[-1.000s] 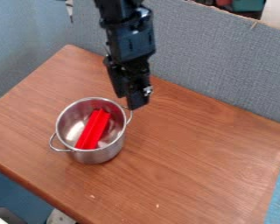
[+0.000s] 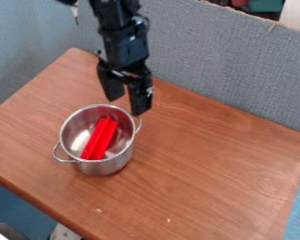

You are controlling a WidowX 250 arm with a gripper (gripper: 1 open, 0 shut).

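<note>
A steel pot (image 2: 113,161) with two side handles stands on the wooden table, a red elongated object (image 2: 97,141) lying inside it. My dark gripper (image 2: 127,97) hangs open above the table, just beyond the pot's back rim, with its arm reaching up out of the top of the view.
The wooden table (image 2: 216,169) is clear to the right of the pot and at the back left. A grey padded wall (image 2: 228,70) runs along the back. A light blue strip (image 2: 298,208) lies at the lower right.
Since about a second ago my gripper has moved slightly left. The pot and red object look unmoved.
</note>
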